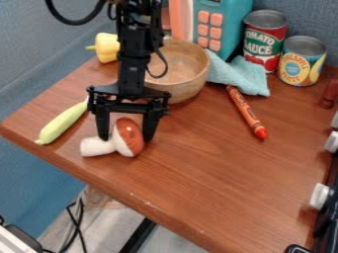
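Observation:
My black gripper (126, 128) hangs low over a toy mushroom with a white stem (101, 146) and red cap (129, 137). Its two fingers stand apart on either side of the mushroom's upper part; whether they touch it I cannot tell. The mushroom lies on its side on the wooden table (211, 188) near the left front edge.
A wooden bowl (181, 71) sits behind, with a teal cloth (240, 75), two cans (264, 40) and a toy microwave (211, 22). A green vegetable (61, 123) lies left, a crayon (247, 112) right. The front middle of the table is clear.

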